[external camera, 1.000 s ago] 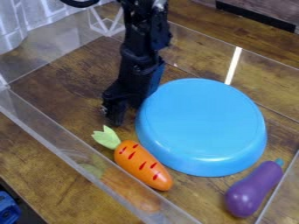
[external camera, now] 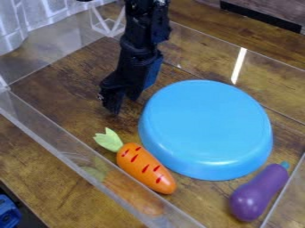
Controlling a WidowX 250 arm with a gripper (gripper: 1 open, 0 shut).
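Note:
The black robot arm (external camera: 141, 49) comes down from the top centre, its gripper (external camera: 117, 100) low over the wooden floor at the upper left of a blue round plate (external camera: 205, 125). Whether the fingers are open or shut is hard to tell against the dark wood. An orange toy carrot (external camera: 144, 168) with a pale green top lies below the plate, and a purple toy eggplant (external camera: 259, 191) lies at the lower right.
A clear plastic wall (external camera: 48, 134) runs along the left and front. A blue object (external camera: 6, 214) sits outside it at the lower left. The floor left of the gripper and at the upper right is bare.
The arm and gripper have shifted slightly to the left and up, away from the plate. The plate, carrot and eggplant look unchanged.

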